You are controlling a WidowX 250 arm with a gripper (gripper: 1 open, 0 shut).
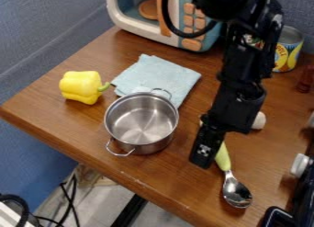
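The black gripper (pixel 208 148) points down at the table just right of the steel pot (pixel 141 120), over the handle of a spoon (pixel 236 190) with a yellow-green grip. Whether its fingers are open or shut on the handle is hidden by its dark body. A yellow pepper (pixel 80 85) lies left of the pot, and a folded light-blue cloth (pixel 160 74) lies behind it.
A toy oven (pixel 135 5) stands at the back, a can (pixel 287 49) and a small dark red bottle (pixel 306 81) at the back right. A pale round item (pixel 259 122) lies behind the arm. The table's front left is clear.
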